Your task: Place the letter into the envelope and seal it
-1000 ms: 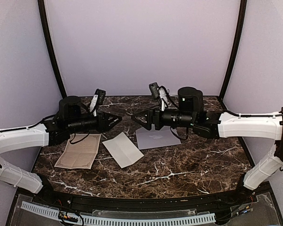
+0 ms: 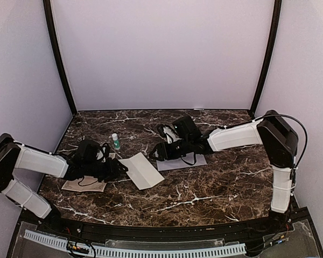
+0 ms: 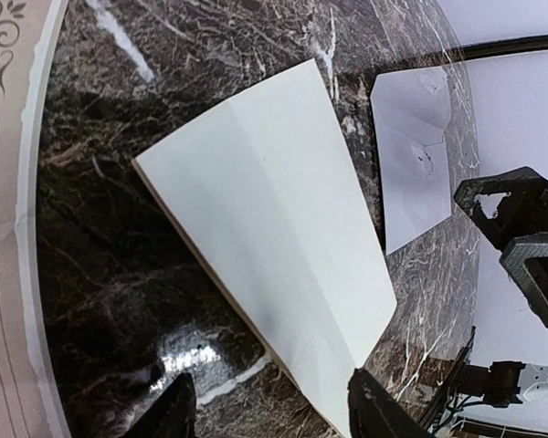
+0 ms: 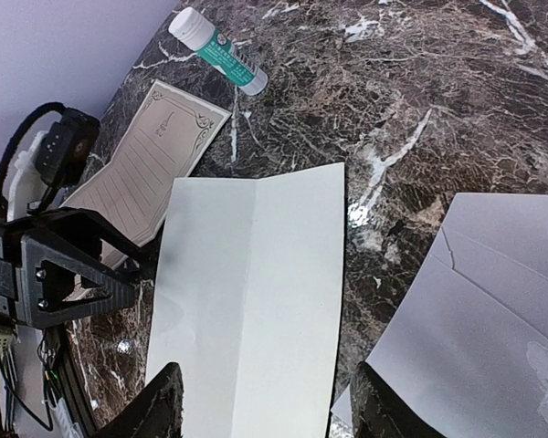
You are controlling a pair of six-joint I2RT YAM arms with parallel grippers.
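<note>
A plain white sheet (image 2: 141, 171) with a lengthwise crease lies mid-table, one long edge standing slightly off the surface in the left wrist view. Beside its left edge my left gripper (image 2: 120, 167) is low and open, nothing between its fingers. To the right lies a pale envelope (image 2: 183, 162) with its flap opened out, partly under my right arm; it also shows in the right wrist view (image 4: 502, 292). My right gripper (image 2: 159, 155) hangs between sheet and envelope, fingers (image 4: 164, 401) apart and empty. A green-and-white glue stick (image 2: 116, 141) stands behind the sheet.
A beige sheet with a decorative border (image 2: 81, 185) lies at the left, partly covered by my left arm. Dark marble tabletop (image 2: 220, 188) is clear at the front and the right. A pale wall rises behind.
Both grippers have come down towards the white sheet, the left one also shifting slightly left and the right one to the back. The glue stick, hidden earlier, is now visible.
</note>
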